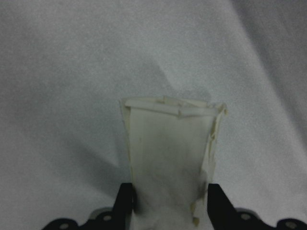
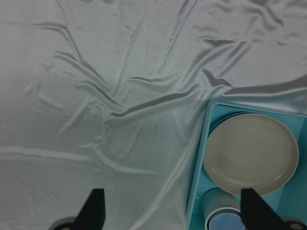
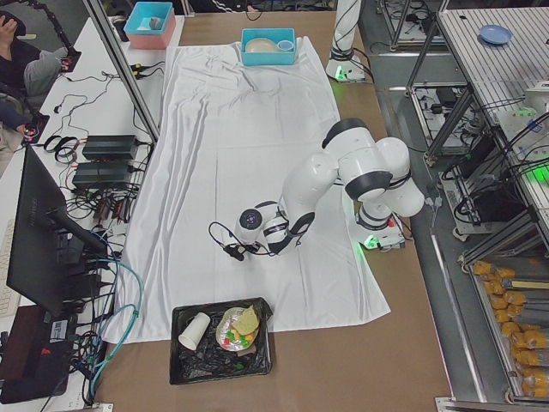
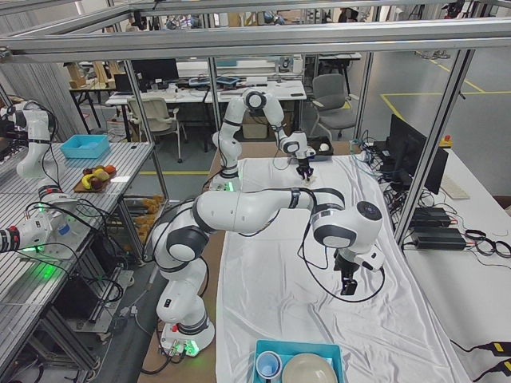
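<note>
A crushed, off-white paper cup (image 1: 168, 143) lies just over the white cloth (image 1: 67, 72) in the left wrist view, with the fingertips of my left gripper at its two sides. In the camera left view that gripper (image 3: 236, 251) is low over the cloth above the black tray (image 3: 199, 366), which holds a white cup (image 3: 193, 330) and a plate of food (image 3: 237, 329). My right gripper hangs open over the cloth beside a blue bin (image 2: 196, 191) holding a plate (image 2: 250, 152) and a cup (image 2: 222, 211).
Monitors and cables (image 3: 43, 232) line one side of the table. A metal rack (image 3: 497, 69) stands on the other. The middle of the cloth is clear.
</note>
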